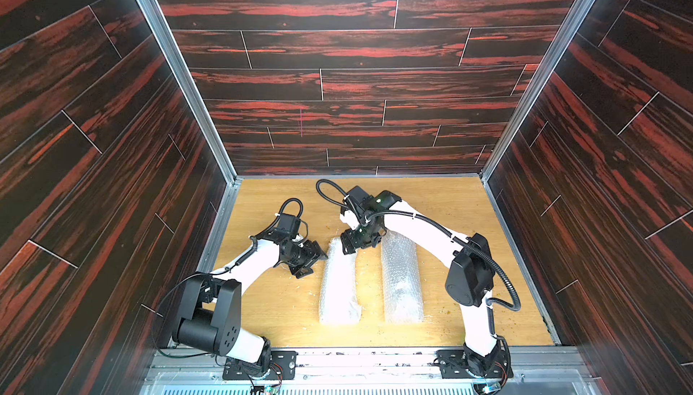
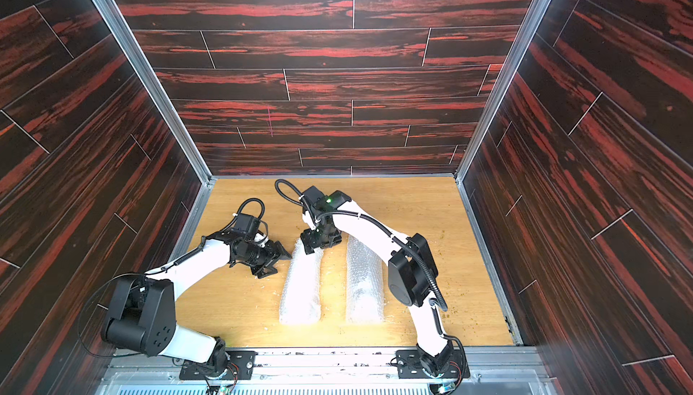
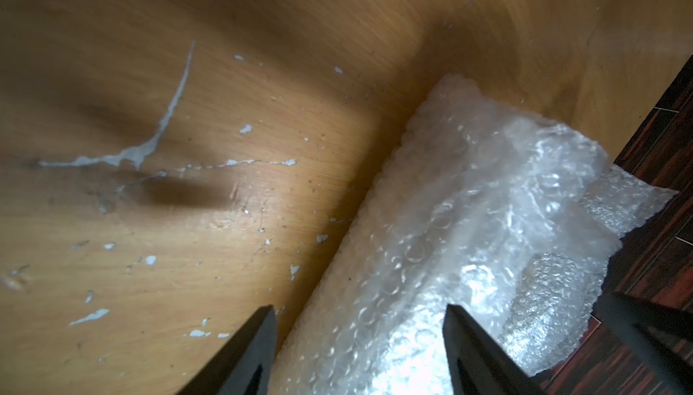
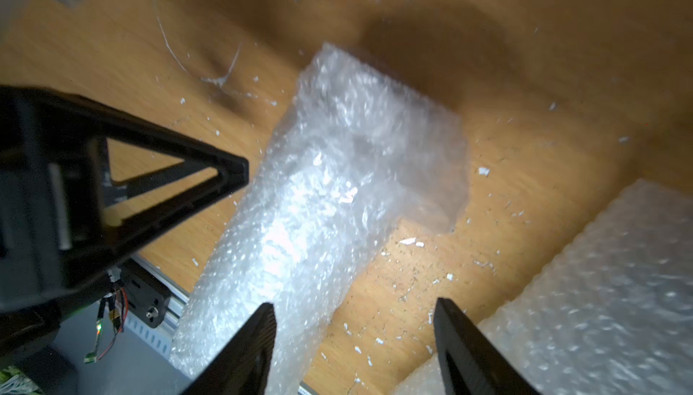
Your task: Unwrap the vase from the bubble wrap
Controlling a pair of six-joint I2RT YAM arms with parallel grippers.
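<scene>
Two long bubble-wrap bundles lie lengthwise on the wooden table: the left bundle (image 1: 337, 290) and the right bundle (image 1: 401, 279); any vase inside cannot be made out. My left gripper (image 1: 309, 263) is beside the upper part of the left bundle, its fingertips apart, with wrap visible between and beyond them in the left wrist view. My right gripper (image 1: 358, 243) hovers over the back end of the left bundle, fingertips apart. In the right wrist view the left bundle (image 4: 310, 200) has a loose translucent flap at its far end.
The table (image 1: 476, 207) is bounded by dark panelled walls and a metal frame. Bare wood shows at the left, the back and the right. The two arms sit close together over the middle.
</scene>
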